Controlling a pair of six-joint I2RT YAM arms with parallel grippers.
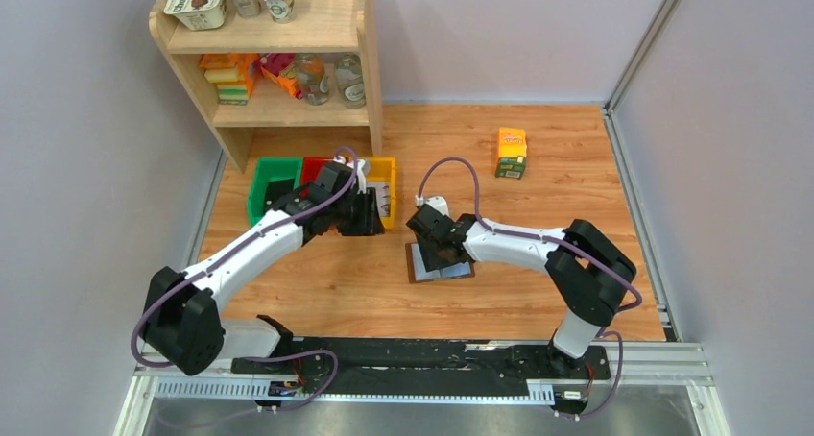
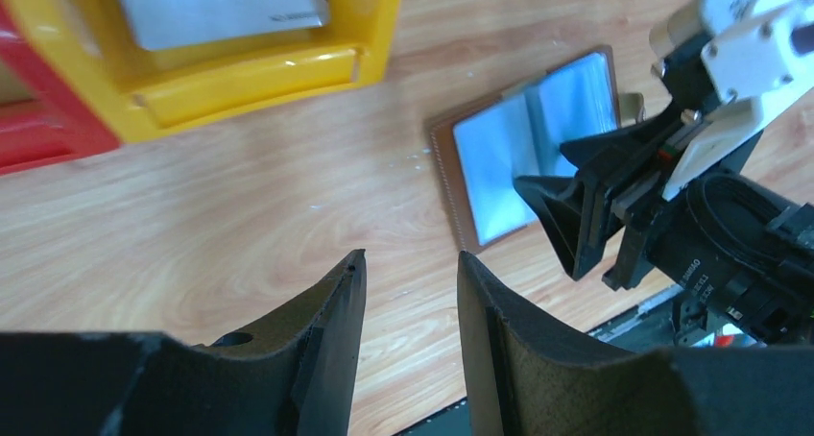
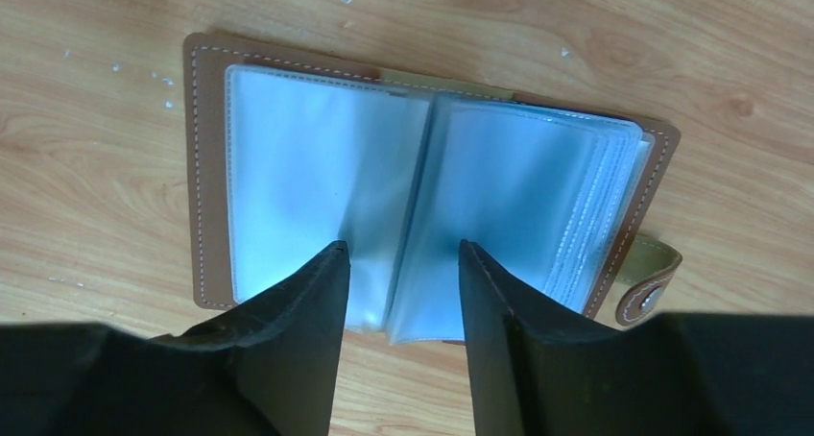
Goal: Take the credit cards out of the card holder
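Note:
The brown card holder (image 3: 211, 167) lies open on the table, its blue-looking clear sleeves (image 3: 518, 196) facing up. My right gripper is right over it, fingertips down at the sleeves; whether it pinches anything is hard to see. In the top view it covers much of the holder. My left gripper is part open with nothing between its fingers, over bare table left of the holder. The right gripper shows at the right of the left wrist view.
A green bin (image 1: 261, 191), a red bin and a yellow bin (image 1: 389, 191) with pale cards stand behind. A yellow-green box (image 1: 511, 153) sits at back right. A wooden shelf (image 1: 288, 114) is at back left; bare table surrounds the holder.

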